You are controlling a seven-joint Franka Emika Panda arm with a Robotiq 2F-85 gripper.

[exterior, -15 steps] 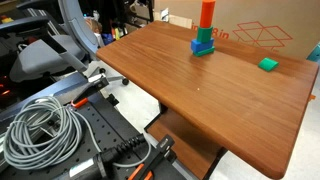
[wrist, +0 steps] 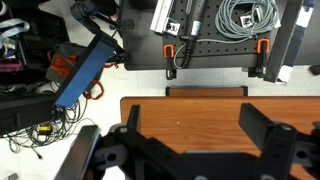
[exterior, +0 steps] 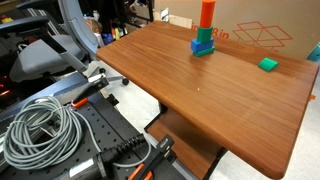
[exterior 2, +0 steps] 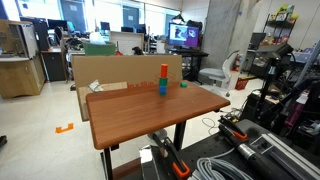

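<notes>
A stack of blocks stands upright on the wooden table (exterior: 215, 95), toward its far edge: a red block (exterior: 207, 14) on top, a green block (exterior: 204, 34) below it, a blue block (exterior: 201, 46) lower down, and green showing at the base. To the right of the stack lies a loose green block (exterior: 267, 64). The same red-topped stack (exterior 2: 163, 80) appears in exterior view 2. In the wrist view my gripper is open, its dark fingers wide apart over bare tabletop; no block shows there.
A coiled grey cable (exterior: 45, 140) lies on the dark robot base in front of the table, a gap between them. Behind the table stands a cardboard panel (exterior 2: 125, 70). Most of the tabletop is clear.
</notes>
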